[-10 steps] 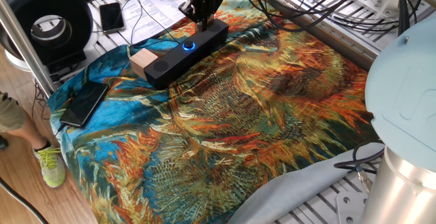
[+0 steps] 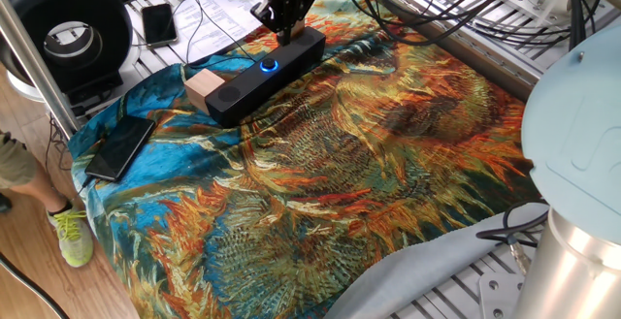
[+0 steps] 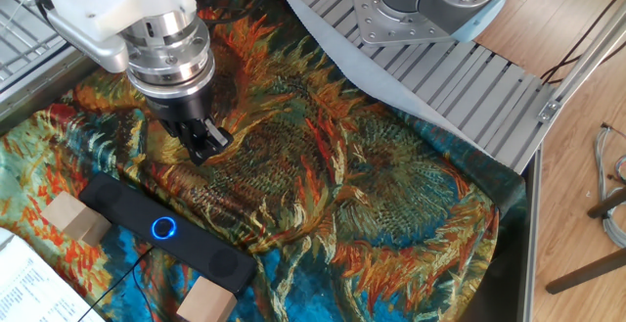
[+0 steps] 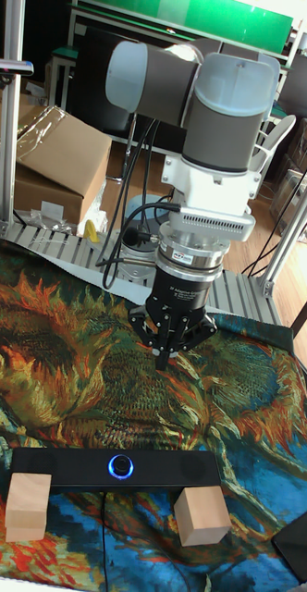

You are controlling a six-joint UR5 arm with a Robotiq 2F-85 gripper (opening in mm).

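Observation:
My gripper (image 4: pixel 163 359) points down above the cloth, its dark fingers close together and nothing showing between them. A long black speaker bar (image 3: pixel 186 239) with a glowing blue ring lies on the cloth, apart from the gripper in the second view. From the first view, the fingertips overlap the bar's far end. Two wooden blocks lie along the bar's long side, near its ends: one block (image 4: pixel 29 506) at the left and another block (image 4: pixel 202 515) at the right. In the first view the near block (image 2: pixel 204 88) shows clearly, while the far one is mostly hidden.
A sunflower-patterned cloth (image 2: pixel 388 183) covers the table, with wide free room beside the bar. A black phone (image 2: pixel 120 148) lies near the cloth's edge. Paper sheets (image 2: pixel 218 18) and another phone (image 2: pixel 158 25) are behind. A thin cable (image 4: pixel 105 537) trails from the bar.
My gripper has shifted slightly to the left in the first view. The bar, the visible block and the phones have stayed where they were.

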